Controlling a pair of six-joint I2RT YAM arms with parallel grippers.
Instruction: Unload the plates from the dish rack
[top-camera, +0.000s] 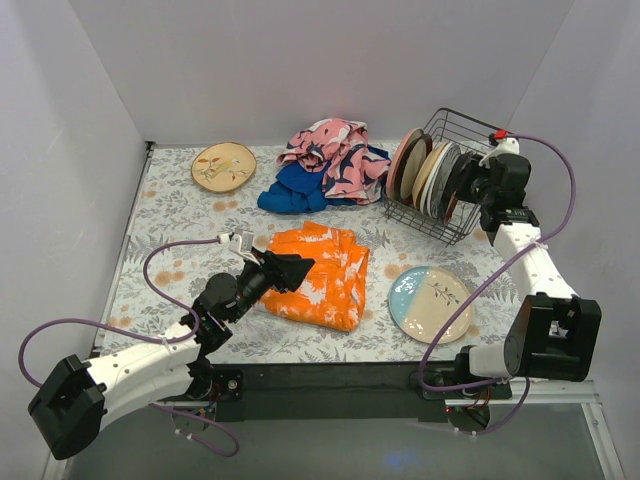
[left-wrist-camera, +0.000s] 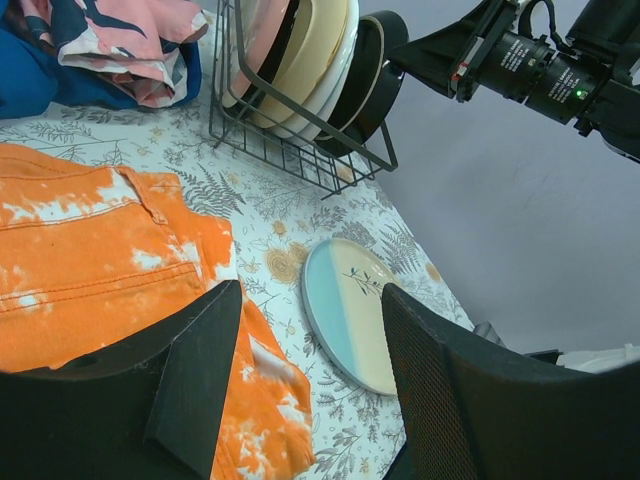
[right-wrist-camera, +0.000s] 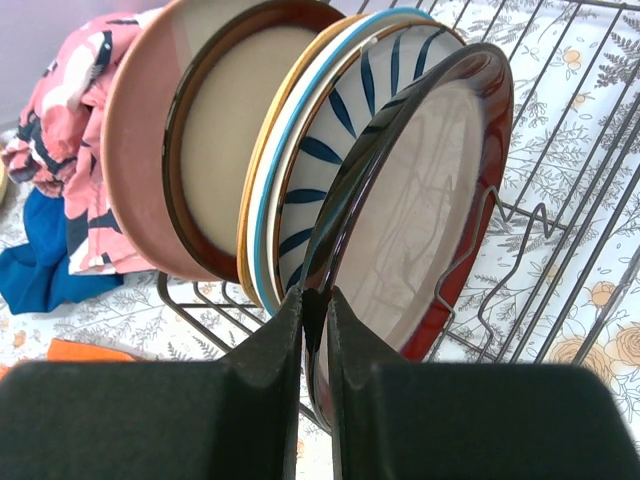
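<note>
A dark, brown-rimmed plate (right-wrist-camera: 465, 190) leans at the right end of the row in the wire dish rack (top-camera: 447, 232). My right gripper is shut on its rim, one finger on each side; the plate is still within the rack. To its left stand a blue-striped plate (right-wrist-camera: 350, 110), thin-edged plates, a brown-rimmed beige plate (right-wrist-camera: 225, 140) and a pink plate (right-wrist-camera: 140, 150). My left gripper (top-camera: 305, 268) hovers open over the orange cloth, nothing between its fingers.
A blue-and-cream plate (top-camera: 432, 305) lies flat at front right, a yellow plate (top-camera: 223, 167) at back left. Pink and blue cloths (top-camera: 330, 165) are heaped left of the rack. An orange cloth (top-camera: 325, 285) covers the middle. The table's left side is clear except for the yellow plate at the back.
</note>
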